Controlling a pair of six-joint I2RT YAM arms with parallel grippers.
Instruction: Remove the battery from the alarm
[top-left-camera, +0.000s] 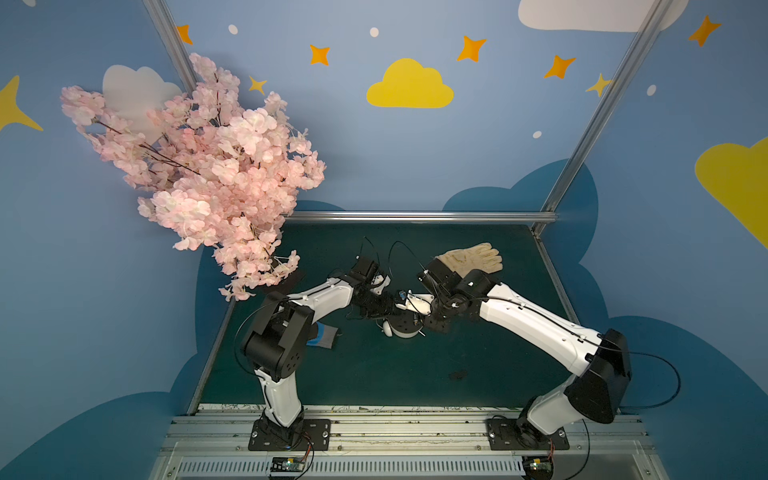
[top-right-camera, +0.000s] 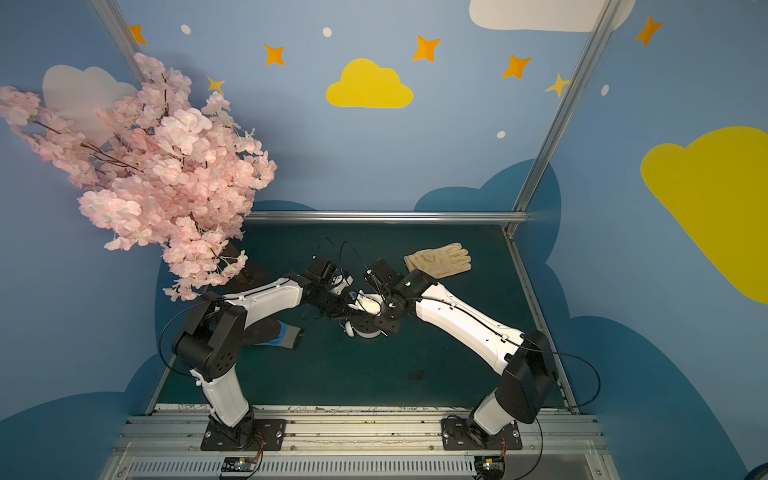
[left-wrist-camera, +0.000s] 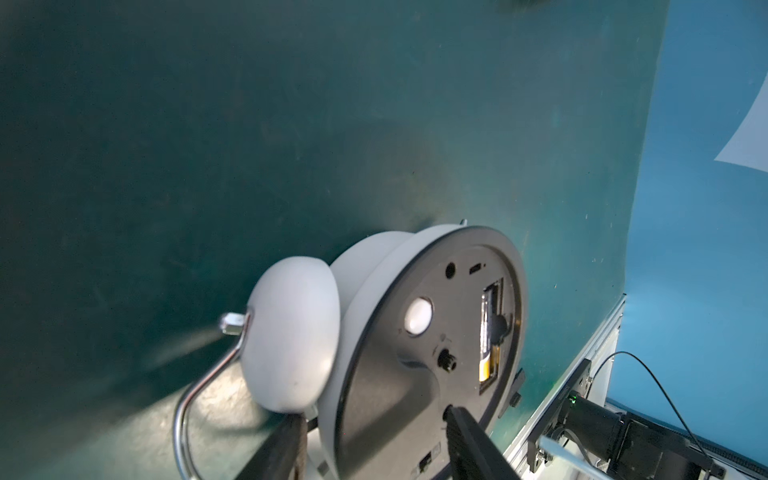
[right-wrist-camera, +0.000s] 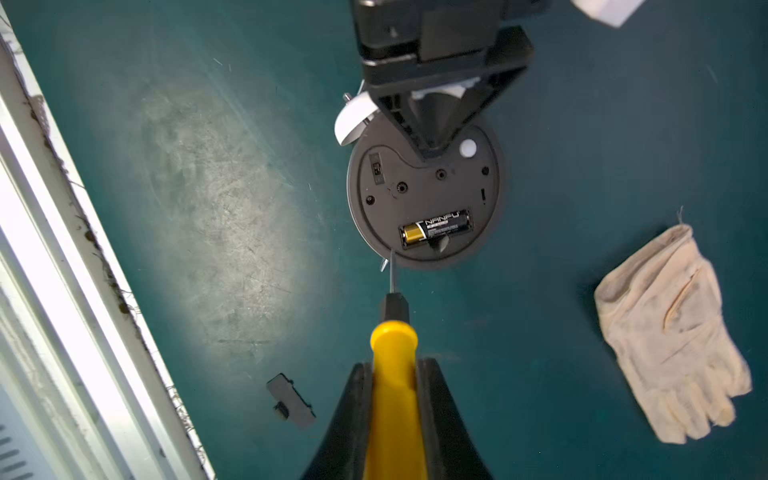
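Observation:
The round alarm clock (right-wrist-camera: 412, 200) lies with its dark back facing up and its battery compartment uncovered. Inside sits the battery (right-wrist-camera: 436, 229), black with a gold end. My right gripper is shut on a yellow screwdriver (right-wrist-camera: 396, 408), whose metal tip reaches the clock's rim near the battery's gold end; whether it touches cannot be told. Over the bell side of the clock is my left gripper, fingers apart, with part of the clock body showing between them. A white bell (left-wrist-camera: 292, 336) is beside its fingers.
The loose battery cover (right-wrist-camera: 292, 400) lies on the green table. A beige glove (right-wrist-camera: 672, 332) rests farther back on the right. Pink blossoms (top-left-camera: 232, 168) rise at the left, and a grey-blue item (top-left-camera: 324, 336) lies partly under the left arm.

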